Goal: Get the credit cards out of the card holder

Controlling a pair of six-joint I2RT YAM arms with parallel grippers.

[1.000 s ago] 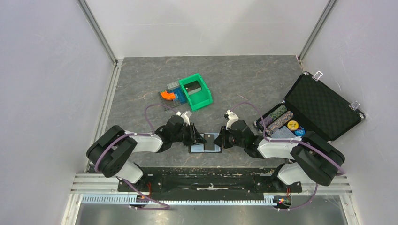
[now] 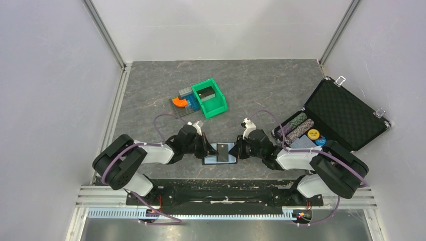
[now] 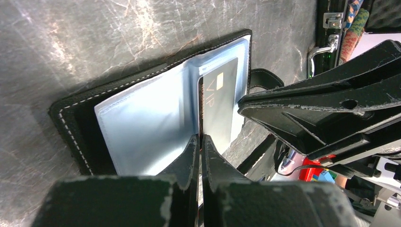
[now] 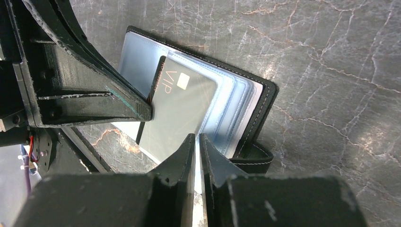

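The black card holder lies open on the table between my grippers, clear sleeves upward. A dark VIP card, also visible in the right wrist view, sits in its sleeve. My left gripper is shut at the card's black edge, with nothing clearly between its fingertips. My right gripper is shut on the clear sleeve edge beside the card, at the holder's right side.
A green bin with blue and orange parts beside it stands at the back. An open case of chips lies at the right. The back table area is mostly clear.
My left gripper has shifted very slightly at the holder, and the dark card appears a little further left than before. The right gripper looks still.
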